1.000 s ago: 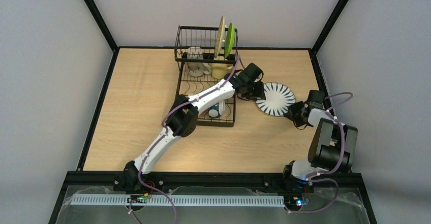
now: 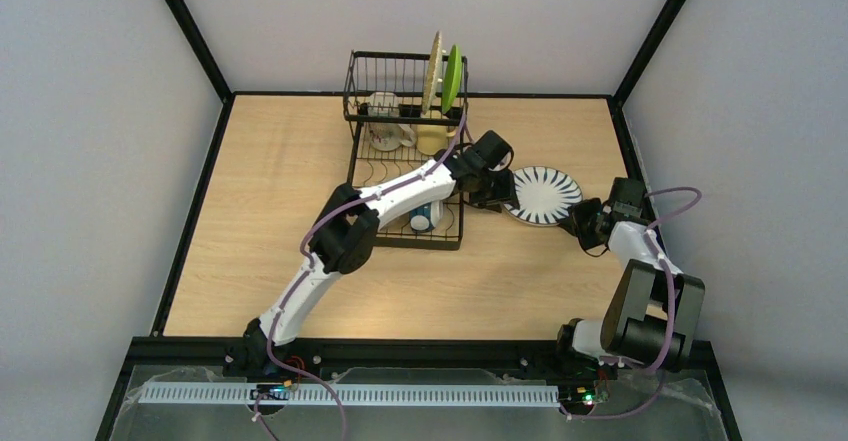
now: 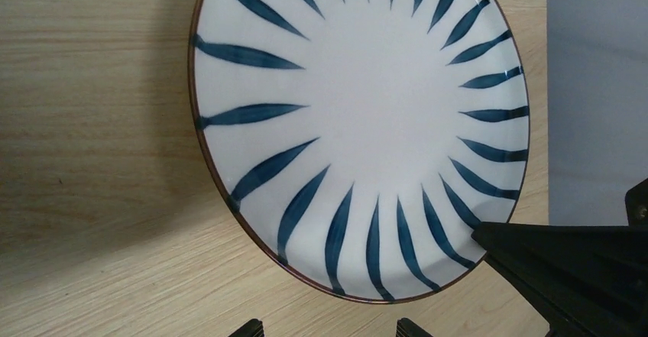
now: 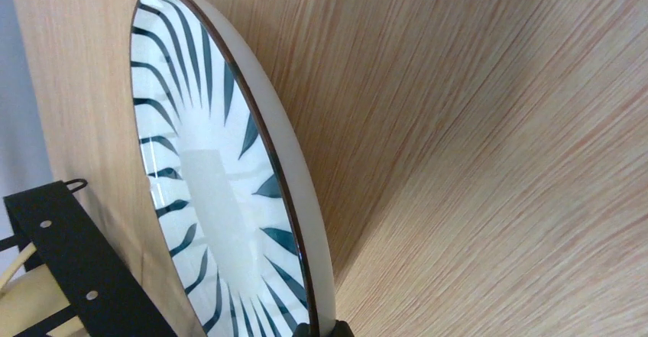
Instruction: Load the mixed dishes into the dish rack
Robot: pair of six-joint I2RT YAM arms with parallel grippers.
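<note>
A white plate with blue stripes (image 2: 544,195) is off to the right of the black dish rack (image 2: 433,244). My right gripper is shut on its rim. The right wrist view shows the plate tilted above the wood, with a shadow beside it. Just left of the plate is my left gripper (image 2: 512,189), open, with its fingertips (image 3: 247,328) spread wide at the bottom of its own view. Nothing shows between them, and the near rim lies just ahead. A black part of the right gripper overlaps the plate at the lower right of the left wrist view.
On the rack's upper tier stand a green plate (image 2: 452,79) and a cream plate (image 2: 432,73). Below are a white mug (image 2: 384,137), a yellow mug (image 2: 431,139) and a blue-and-white cup (image 2: 421,219). My left arm crosses over the rack. The front table is clear.
The left gripper has shifted slightly down and left in the top view, its arm swinging left. The plate and right gripper have moved only a little.
</note>
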